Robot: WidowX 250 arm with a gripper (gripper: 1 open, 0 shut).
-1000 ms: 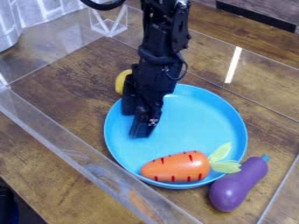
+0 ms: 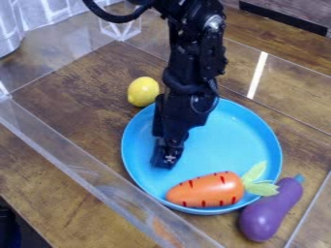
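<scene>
My black gripper (image 2: 176,131) reaches down over the left part of a blue plate (image 2: 239,140), its tip low on the plate. Its dark fingers overlap, so whether they are open or closed, and whether anything is between them, cannot be made out. An orange toy carrot (image 2: 204,191) with pale green leaves lies on the front right of the plate. A purple toy eggplant (image 2: 270,211) lies just outside the plate at the right. A yellow lemon (image 2: 143,90) is on the wooden table behind the plate, left of the arm.
A clear plastic rail (image 2: 84,170) runs diagonally along the left and front of the table. A clear plastic piece stands at the top left. The wooden table (image 2: 72,92) is clear at the back left and back right.
The gripper has moved slightly right and down. The plate, carrot and eggplant have shifted slightly right and toward the front, and more of the lemon shows.
</scene>
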